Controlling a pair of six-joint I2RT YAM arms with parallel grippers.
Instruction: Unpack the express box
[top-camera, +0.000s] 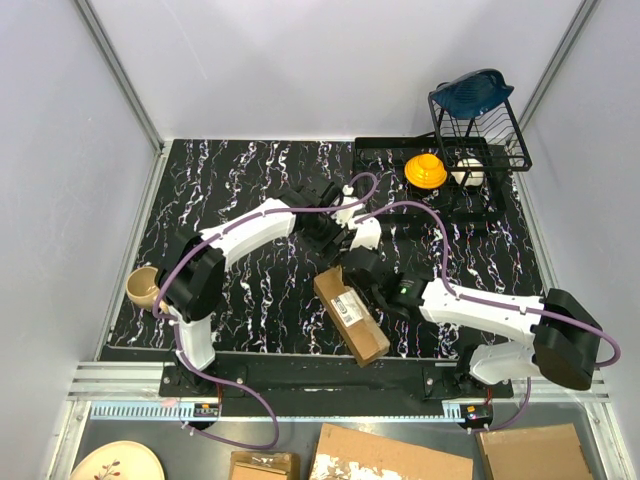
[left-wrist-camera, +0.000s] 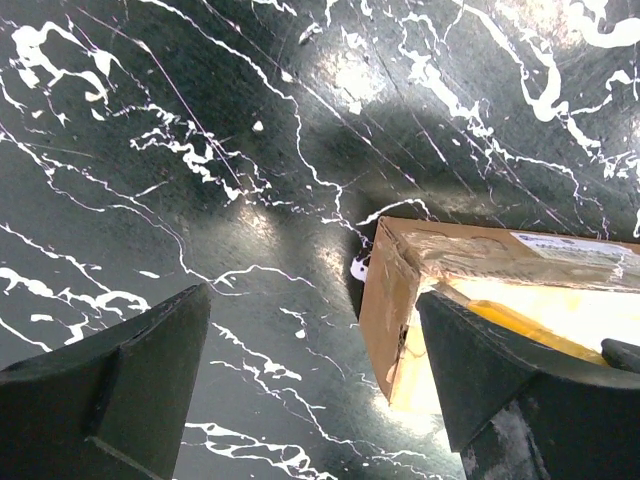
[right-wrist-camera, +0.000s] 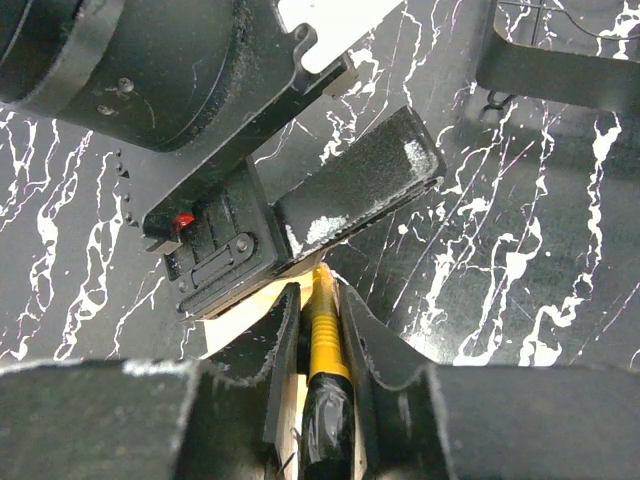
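A cardboard express box (top-camera: 354, 325) with a white label lies on the black marble table below both grippers, its near end at the front edge. In the left wrist view the end of the box (left-wrist-camera: 385, 310) is shut, with something yellow (left-wrist-camera: 520, 325) in front of it. My left gripper stands open at that end, the box corner near its right finger. My right gripper is shut on a yellow-and-black object at the box, just beside the left gripper; much of the box is hidden behind the fingers there.
A black dish rack (top-camera: 510, 150) with a blue bowl, a yellow bowl (top-camera: 426, 172) and a white item stands at back right. A tan bowl (top-camera: 142, 287) sits at left. The back left of the table is clear.
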